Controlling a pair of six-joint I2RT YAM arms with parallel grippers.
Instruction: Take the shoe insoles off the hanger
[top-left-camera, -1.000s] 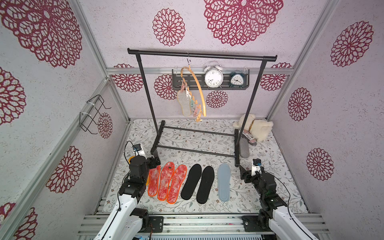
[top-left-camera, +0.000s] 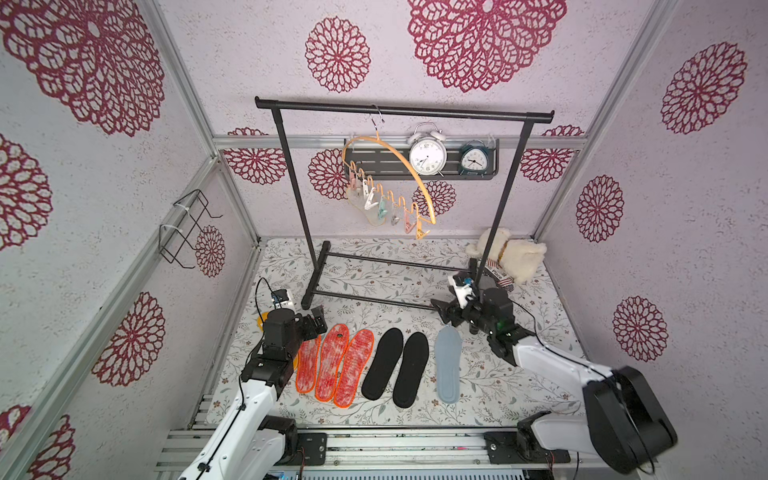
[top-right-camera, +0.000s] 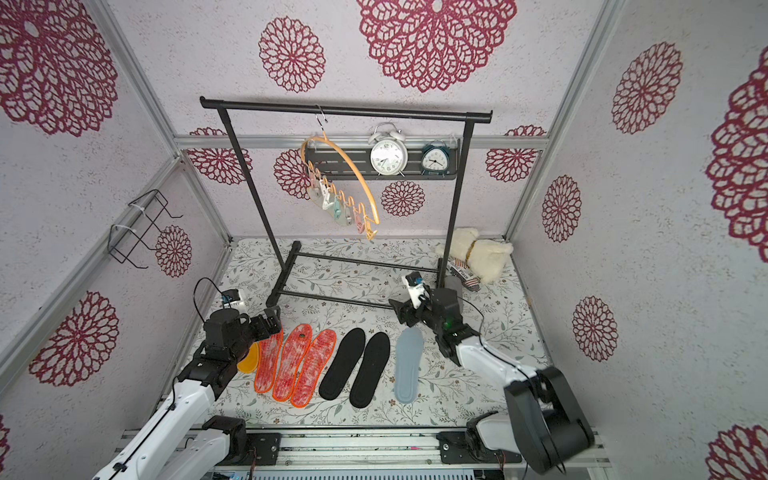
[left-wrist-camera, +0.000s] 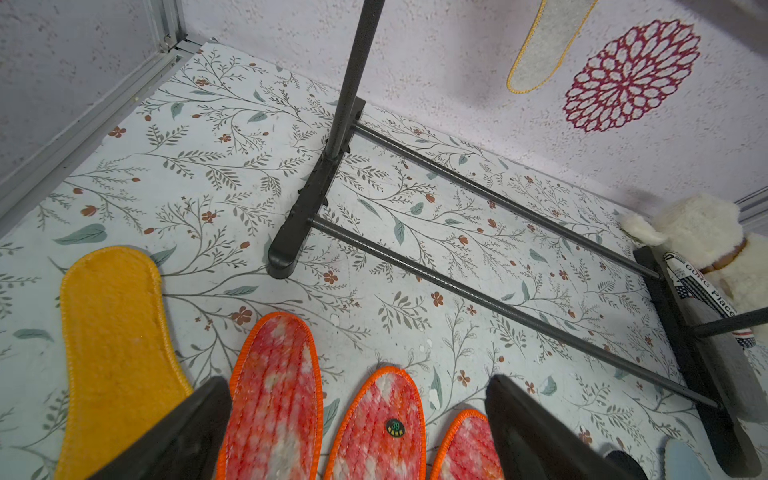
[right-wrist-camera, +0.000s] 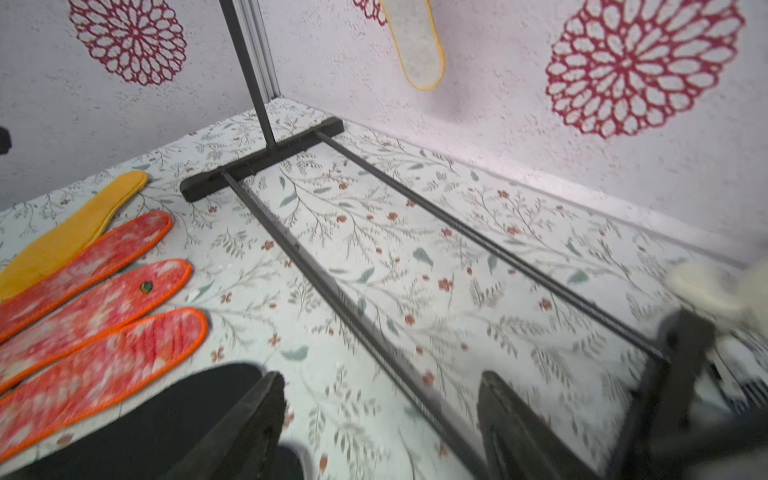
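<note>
An orange hanger (top-left-camera: 413, 173) with several clips hangs tilted from the black rack's top bar (top-left-camera: 472, 113). A pale insole (left-wrist-camera: 552, 40) with yellow edging still hangs from it; in the top views the clips partly cover this insole. On the floor lie a yellow insole (left-wrist-camera: 120, 336), red insoles (top-left-camera: 332, 364), black insoles (top-left-camera: 382, 364) and a light blue insole (top-left-camera: 448, 368). My left gripper (top-left-camera: 318, 321) is open above the top ends of the red insoles, holding nothing. Open and empty, my right gripper (top-left-camera: 445, 307) hovers just past the light blue insole's far end, by the rack's front bar.
The rack's lower bars (left-wrist-camera: 496, 304) cross the floor in front of both arms. A white plush toy (top-left-camera: 520, 257) sits at the back right beside the rack's foot. Two clocks (top-left-camera: 428, 156) stand on the wall shelf. Patterned floor between the rack's lower bars is clear.
My right arm has swung toward the back and left, from right of the light blue insole to just past its far end. The hanger has turned, its near end moving right. My left arm has barely shifted.
</note>
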